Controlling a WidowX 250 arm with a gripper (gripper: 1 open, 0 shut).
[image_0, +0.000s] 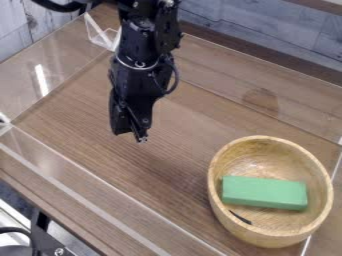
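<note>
My black gripper (131, 128) hangs low over the middle-left of the wooden table (160, 195), its fingers pointing down; it looks shut, with nothing seen between the fingers. At the lower right stands a round wooden bowl (267, 154) holding a green block (263, 192) and a small dark thin item lying below the block.
The table is clear around the gripper and to the upper right. Grey plank walls stand at the back and left. Clear plastic pieces are at the table's left edges. A dark cable shows at the bottom left corner.
</note>
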